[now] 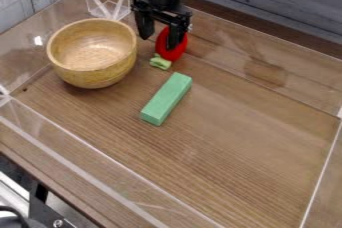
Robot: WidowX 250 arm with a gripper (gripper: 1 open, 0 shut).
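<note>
My black gripper point(162, 24) is at the top centre of the camera view, open, its right finger in front of the upper part of a red oval object point(171, 44). A small pale green piece point(160, 62) lies just below the red object. A large tan bowl point(91, 52) sits to the left, and a flat green block point(166, 99) lies lower in the middle.
The wooden table point(247, 142) is clear across the right and lower areas. A clear plastic item point(107, 0) lies above the bowl. A dark wall edge runs along the top right.
</note>
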